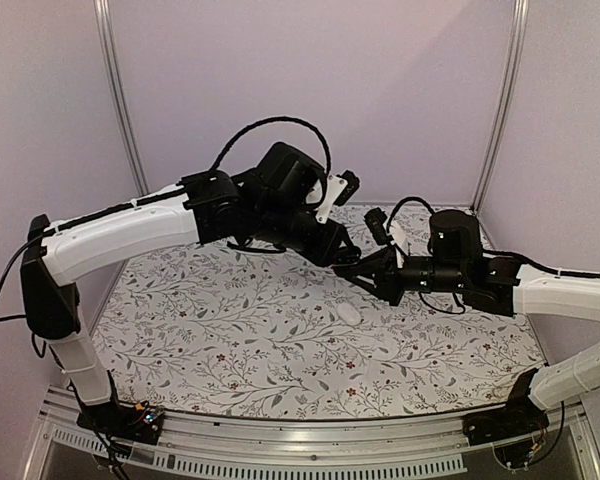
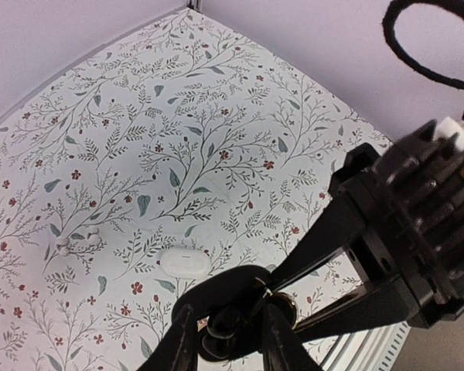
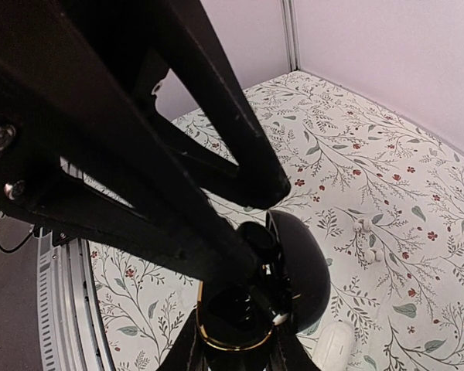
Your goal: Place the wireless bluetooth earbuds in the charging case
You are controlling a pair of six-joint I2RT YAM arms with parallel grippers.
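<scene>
The black charging case (image 3: 301,270), lid up and gold-rimmed, is held in the air by my right gripper (image 1: 348,264), which is shut on it. A dark earbud (image 2: 223,325) shows at the case's cavity. My left gripper reaches down over the case from the upper left in the top view, its fingertips at the case's inside; whether it holds the earbud is hard to tell. In the right wrist view its black fingers cover part of the case.
A white case (image 2: 184,263) lies on the floral table below, with small white earbuds (image 2: 85,239) beside it. The rest of the table is clear; walls stand at the back and sides.
</scene>
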